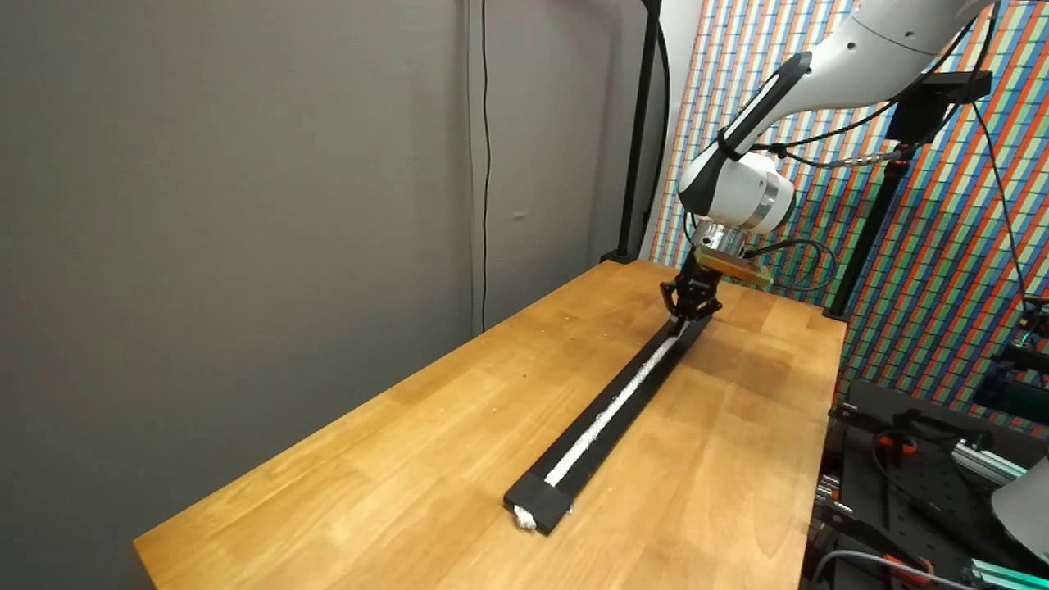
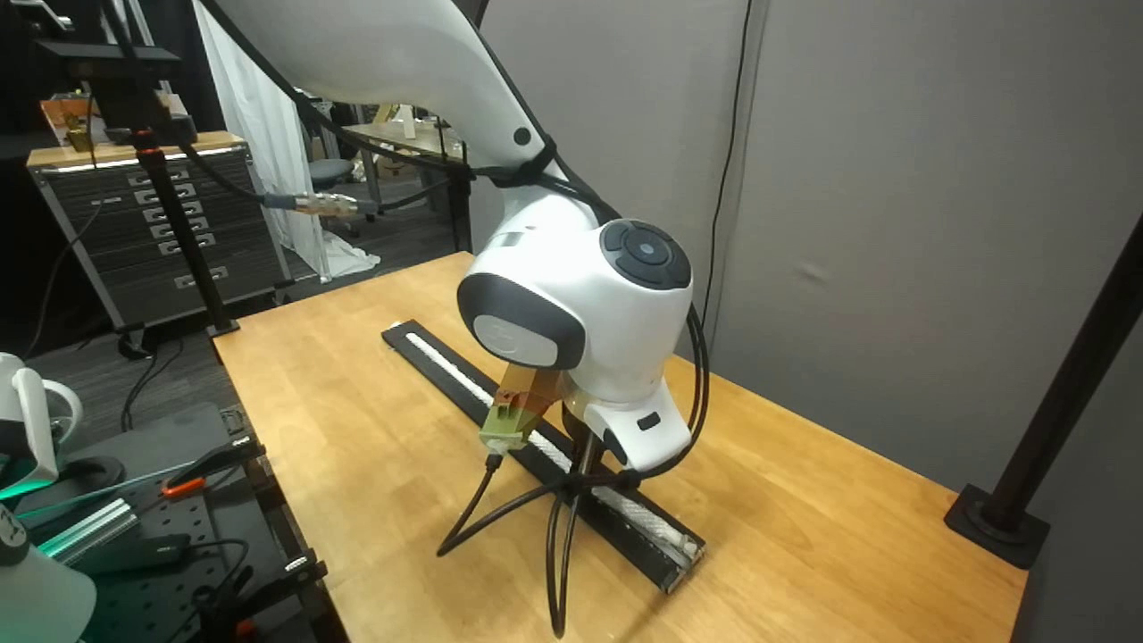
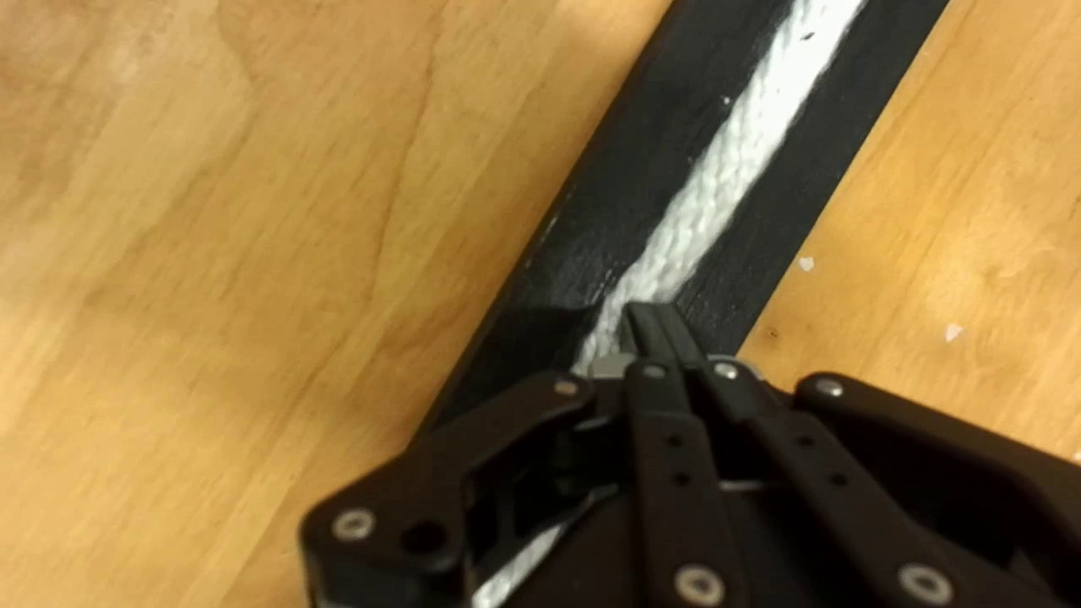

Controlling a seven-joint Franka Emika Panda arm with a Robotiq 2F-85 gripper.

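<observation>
A white rope [image 1: 611, 407] runs lengthwise along a long black board [image 1: 536, 490] on the wooden table. Its near end pokes out past the board's near edge. In the wrist view my gripper is shut, its dark fingertips together at the right side of the rope [image 3: 706, 203], over the black board [image 3: 608, 233]. I see nothing between the fingers; whether the tips touch the rope I cannot tell. Exterior view 1 has the gripper [image 1: 680, 316] low over the board's far end. Exterior view 2 hides the fingertips behind the wrist; the rope [image 2: 552, 452] shows on both sides.
The table [image 1: 393, 462] is clear around the board. A black pole stand [image 2: 996, 525] stands on the table's corner, and a grey wall [image 1: 295, 197] borders one long side. Looping cables [image 2: 568, 536] hang from the wrist beside the board.
</observation>
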